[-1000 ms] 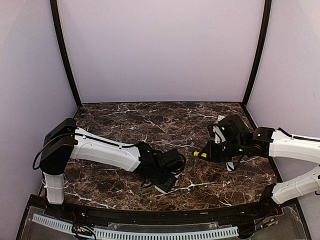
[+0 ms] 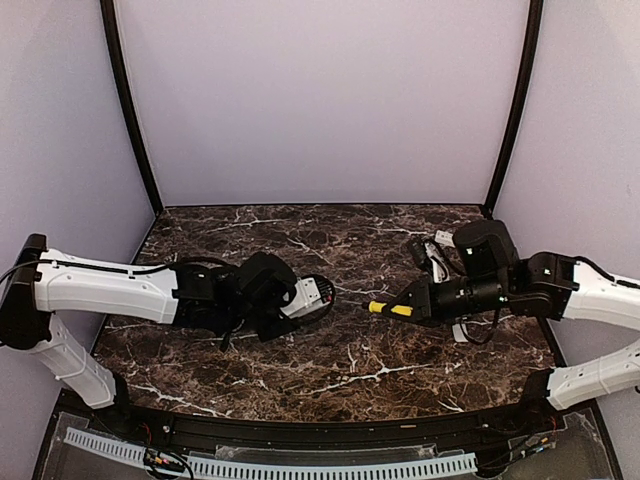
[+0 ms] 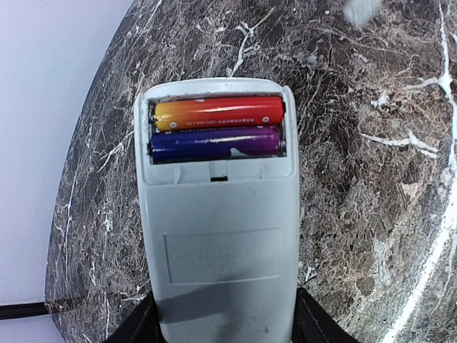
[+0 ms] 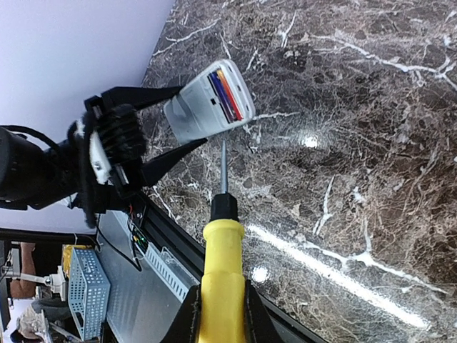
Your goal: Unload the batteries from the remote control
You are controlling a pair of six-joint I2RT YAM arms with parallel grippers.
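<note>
The white remote control (image 3: 221,236) is gripped at its lower end by my left gripper, its back facing the wrist camera. Its battery bay is uncovered; a red-orange battery (image 3: 218,113) and a blue-purple battery (image 3: 214,143) lie side by side inside. In the right wrist view the remote (image 4: 207,103) is up off the table, tilted. My right gripper is shut on the yellow handle of a screwdriver (image 4: 223,264). Its thin metal tip points toward the remote and, in the top view, a gap separates the screwdriver (image 2: 390,309) from it.
A small white piece (image 2: 460,333) lies on the dark marble table beneath the right arm, perhaps the battery cover. The middle and back of the table (image 2: 340,235) are clear. A blue basket (image 4: 88,293) stands beyond the table's edge.
From low near the front middle, my left gripper has moved back and to the left with the remote. The right gripper has moved slightly left with the screwdriver.
</note>
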